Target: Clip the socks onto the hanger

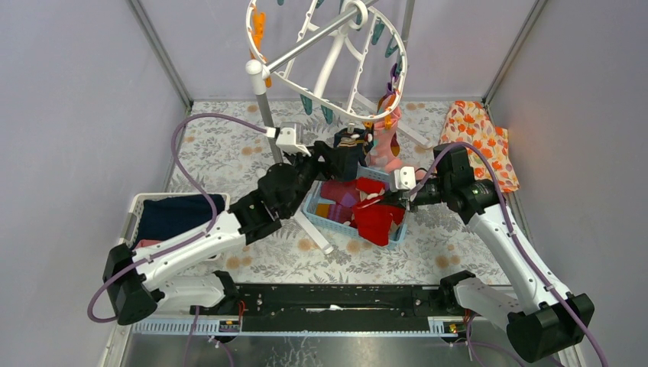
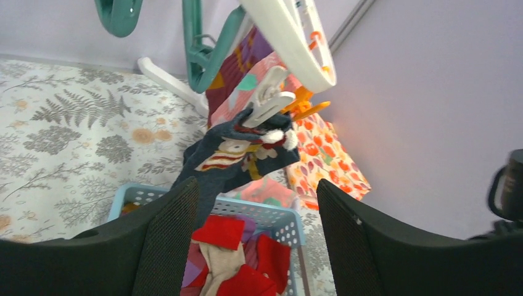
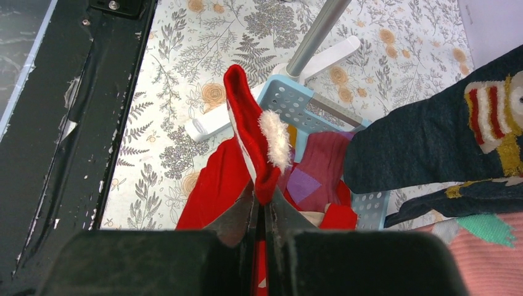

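A navy sock with a knitted face hangs from a white clip on the white round hanger, beside pink and purple socks. My left gripper is open just left of the navy sock; in the left wrist view its open fingers frame the sock's lower part, and nothing shows held. Below, my right gripper is shut on a red sock with white fluff, over the blue basket of socks.
A white bin with dark and pink cloth sits at left. Orange patterned cloth lies at back right. The hanger's metal pole and white feet stand around the basket.
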